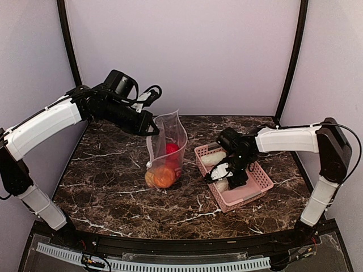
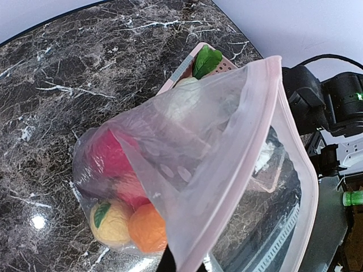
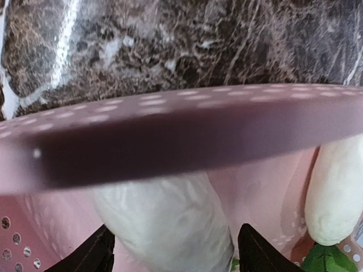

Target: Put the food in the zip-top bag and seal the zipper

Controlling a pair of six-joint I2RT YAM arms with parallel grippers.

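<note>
The clear zip top bag (image 1: 171,127) stands on the table with its mouth spread. Through its side show an orange fruit (image 2: 147,228), a yellowish fruit (image 2: 111,222) with a leaf and red items (image 2: 110,153). My left gripper is shut on the thin rim of the bag. In the pink basket (image 1: 249,195) lie two white vegetables. My right gripper is down in the basket, open, its fingers (image 3: 93,254) on either side of one white vegetable (image 3: 164,221). The other white vegetable (image 3: 338,187), with green leaves, lies beside it.
The basket wall (image 3: 187,144) rises close in front of the right wrist camera. Bare marbled table (image 1: 113,198) lies left of the bag and along the front.
</note>
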